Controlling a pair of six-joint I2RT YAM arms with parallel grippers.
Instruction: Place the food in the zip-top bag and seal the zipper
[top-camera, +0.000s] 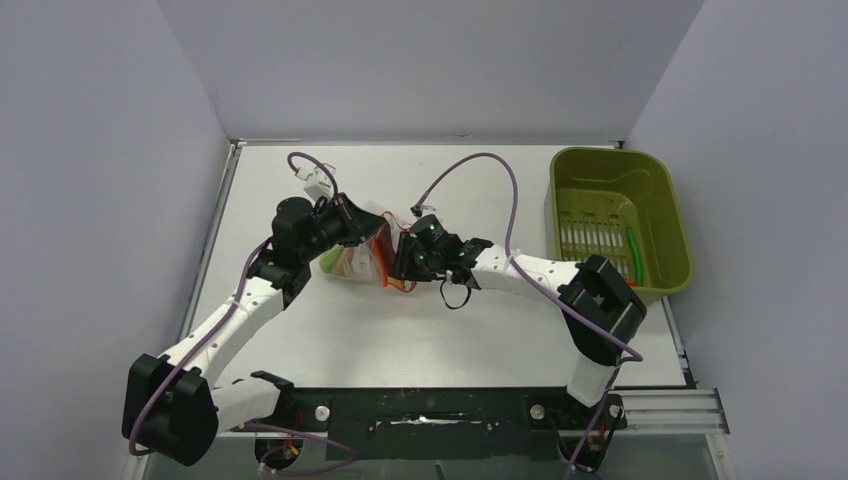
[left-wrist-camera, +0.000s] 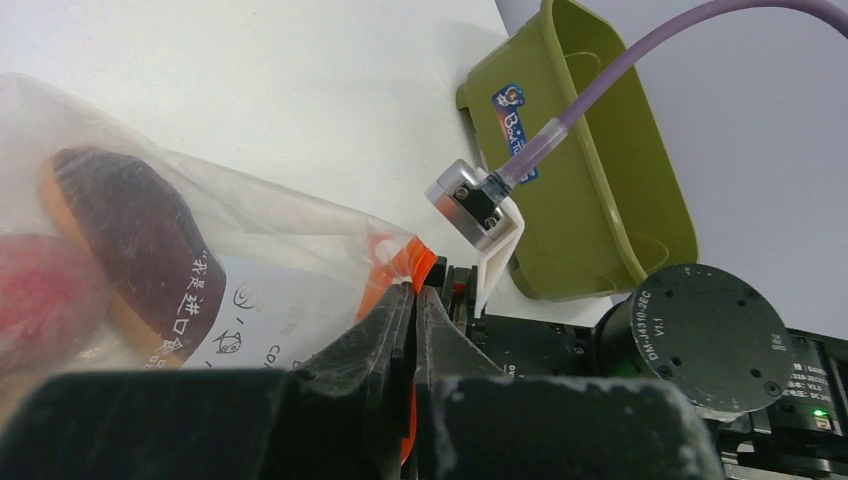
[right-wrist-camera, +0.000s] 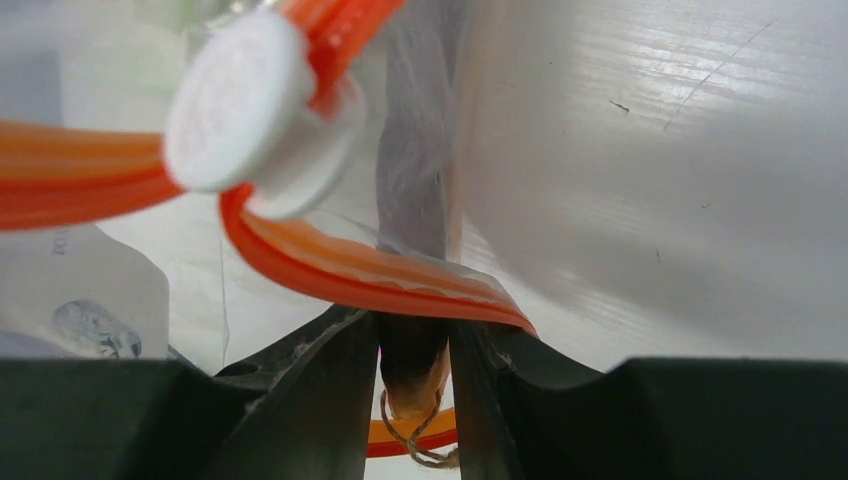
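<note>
The clear zip top bag (top-camera: 352, 262) with orange zipper strips lies left of centre, its mouth facing right. My left gripper is shut on a corner of the bag's orange rim (left-wrist-camera: 405, 262). A dark reddish, sausage-like food (right-wrist-camera: 412, 350) with a brown string-tied end is between the fingers of my right gripper, which is shut on it. The food's far part runs past the front orange strip (right-wrist-camera: 400, 285) into the bag mouth. Through the film show a chocolate-topped bread (left-wrist-camera: 140, 235) and a pinkish round food (left-wrist-camera: 45, 295).
A white zipper slider (right-wrist-camera: 240, 100) hangs on the orange strip close before the right gripper. At the table's right stands a green basket (top-camera: 675, 220) with a long green item (top-camera: 634, 255) in it. The table front is clear.
</note>
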